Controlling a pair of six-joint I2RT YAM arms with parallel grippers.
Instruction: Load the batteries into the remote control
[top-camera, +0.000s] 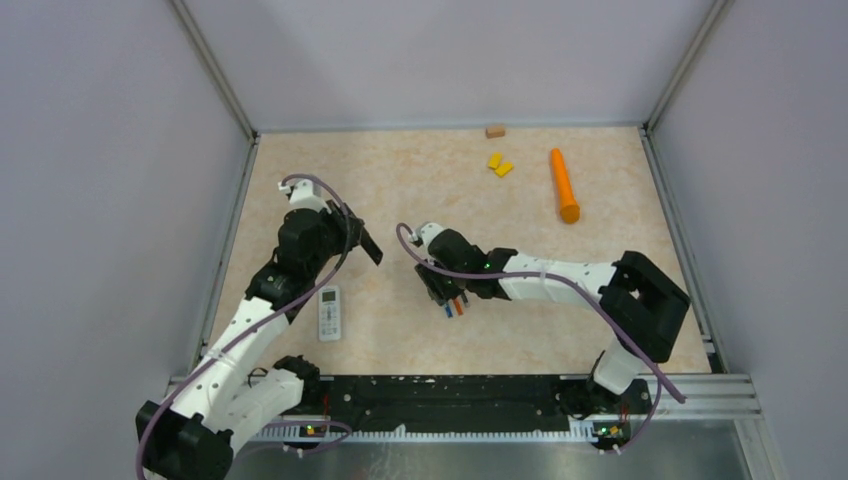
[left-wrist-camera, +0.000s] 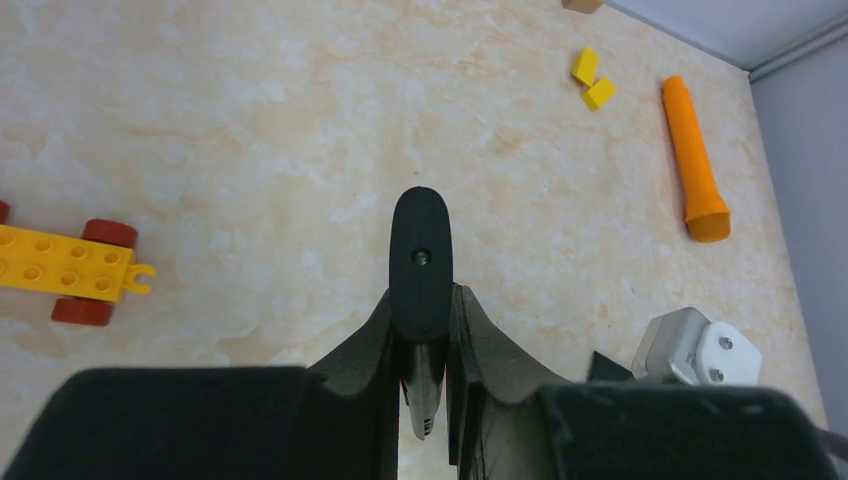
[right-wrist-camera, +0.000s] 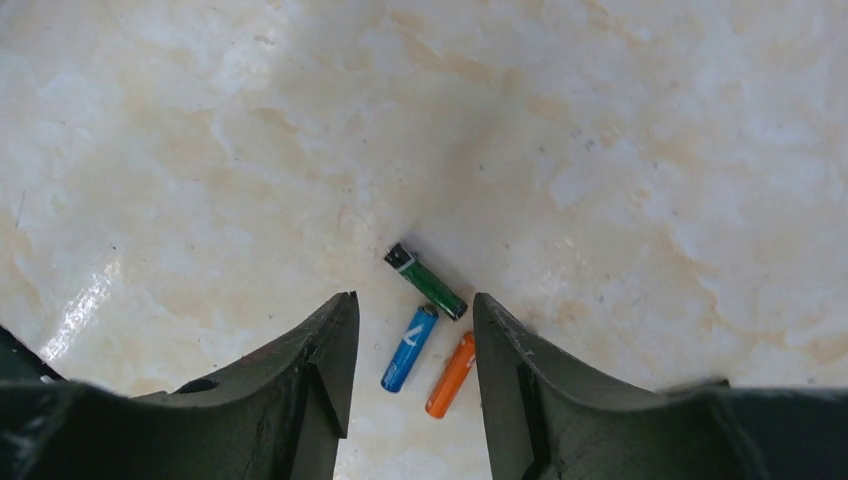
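A black remote control (top-camera: 371, 246) is held by my left gripper (top-camera: 352, 232), raised over the left half of the table. In the left wrist view the remote (left-wrist-camera: 420, 262) appears end-on, clamped between the fingers, so its battery bay cannot be made out. My right gripper is open with nothing held, above several small batteries on the table. Below and between its fingers lie a green battery (right-wrist-camera: 432, 284), a blue battery (right-wrist-camera: 408, 350) and an orange battery (right-wrist-camera: 451, 376). The right finger partly covers the space beside the orange one.
A white remote (top-camera: 329, 314) lies near the front left. Two yellow blocks (top-camera: 503, 170), a wooden block (top-camera: 495, 131) and an orange stick (top-camera: 564, 185) are toward the back. A yellow toy brick on wheels (left-wrist-camera: 68, 264) shows in the left wrist view. The table's back left is clear.
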